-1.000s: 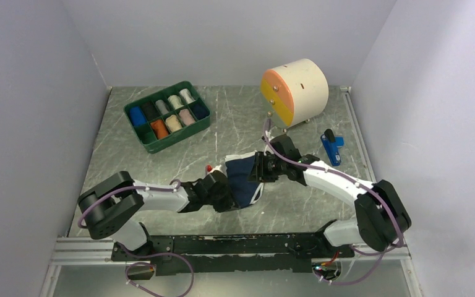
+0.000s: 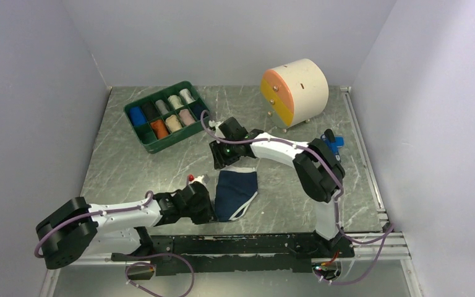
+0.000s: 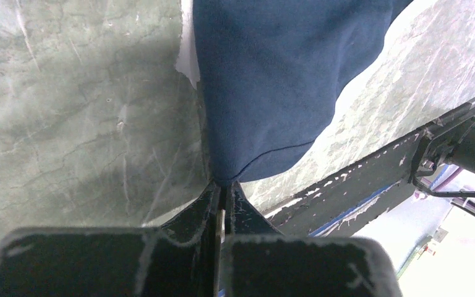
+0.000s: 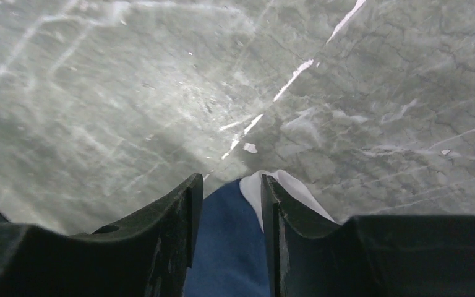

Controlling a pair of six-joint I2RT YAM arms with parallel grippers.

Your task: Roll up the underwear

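The navy underwear (image 2: 235, 189) lies folded on the table, its pale edge along the far and right sides. My left gripper is shut on the near left corner of the cloth, which comes to a point between its fingertips. Over the far left corner, my right gripper stands open. In the right wrist view, a navy corner and a piece of the white band (image 4: 253, 189) show beyond and between its fingers, apparently not pinched. The right gripper hides part of that corner in the top view.
A green divided box (image 2: 154, 146) with several rolled cloths sits at the back left. At the back right stands a round drawer cabinet (image 2: 306, 86). A blue object (image 2: 339, 142) lies behind the right arm. Bare table surrounds the cloth.
The left gripper has moved left and toward the near edge, and the underwear has shifted with it. My right gripper has travelled left and backward to the far left corner.
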